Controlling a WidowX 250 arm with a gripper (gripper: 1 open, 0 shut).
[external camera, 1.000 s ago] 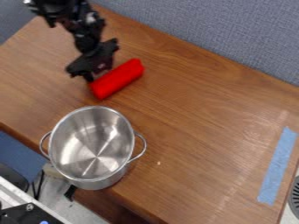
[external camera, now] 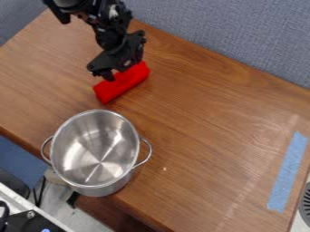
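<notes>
A red cylinder [external camera: 121,83] lies diagonally on the wooden table, left of centre toward the back. My black gripper [external camera: 114,65] is low over its upper middle, partly covering it. Whether the fingers are open or closed around the cylinder cannot be made out. A steel pot [external camera: 94,150] with two handles stands at the front left, below the cylinder.
The wooden table [external camera: 218,127] is clear to the right of the cylinder and pot. A blue tape strip [external camera: 285,170] lies near the right edge. Cables are at the lower left, off the table.
The gripper has moved right from beside the cylinder to over it. The cylinder and pot look unmoved.
</notes>
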